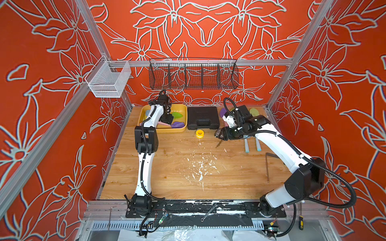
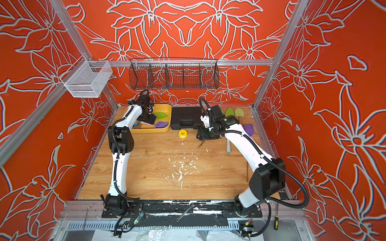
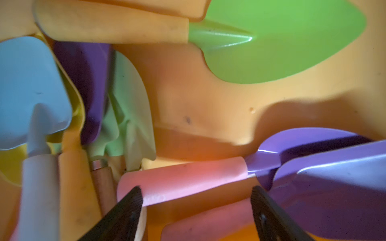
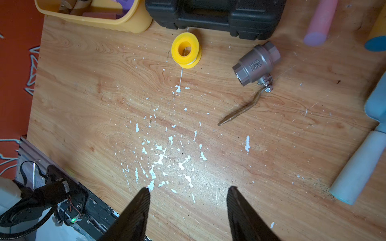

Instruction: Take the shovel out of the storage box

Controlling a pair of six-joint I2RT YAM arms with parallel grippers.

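A yellow storage box (image 1: 183, 109) stands at the back left, full of toy shovels. Over it hangs my left gripper, open, nothing held. Between and ahead of its spread fingers the left wrist view shows a purple shovel with a pink handle (image 3: 185, 180); a second purple shovel (image 3: 341, 192) lies partly over its blade. A green shovel (image 3: 273, 40) with a yellow handle lies farther back, and a blue shovel (image 3: 32, 88) sits among several others at the left. My right gripper is open and empty above the table's right part.
Right of the box sit a black case (image 1: 203, 117) and a yellow tape roll (image 1: 199, 133). A metal valve (image 4: 257, 64) and several loose shovels, one light blue (image 4: 361, 164), lie on the right. The table's front middle is clear.
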